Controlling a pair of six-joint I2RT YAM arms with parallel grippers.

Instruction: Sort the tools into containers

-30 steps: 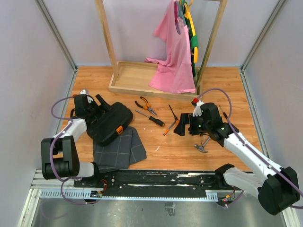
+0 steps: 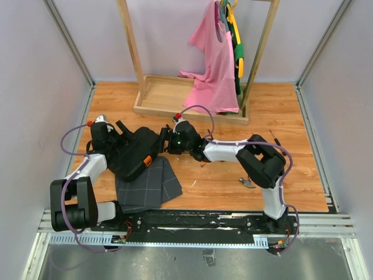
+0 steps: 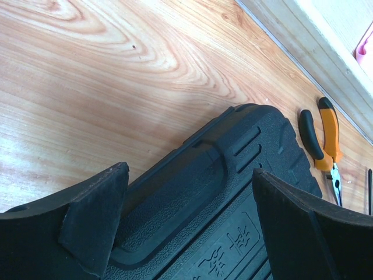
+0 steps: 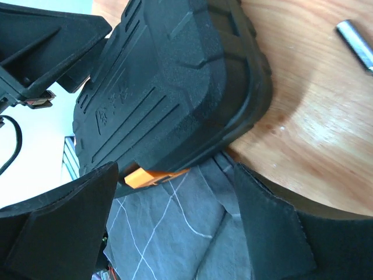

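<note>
A black tool case (image 2: 131,160) with an orange latch (image 4: 148,178) lies on a dark grey folded cloth (image 2: 148,192). My left gripper (image 2: 119,131) is open at the case's left side, its fingers either side of the ridged end in the left wrist view. My right gripper (image 2: 166,140) stands open by the case's right end, facing the latch in the right wrist view. Orange-handled pliers (image 3: 330,131) lie behind the case. A screwdriver (image 2: 277,141) and a hammer (image 2: 246,182) are at the right; other tools are mostly hidden under the right arm.
A wooden rack (image 2: 140,102) with pink and green clothes on hangers stands at the back. Bare table shows at front centre and far right. Walls bound both sides.
My right gripper has swept left across the tools from right of centre to the case's right end. The left arm and case have hardly moved.
</note>
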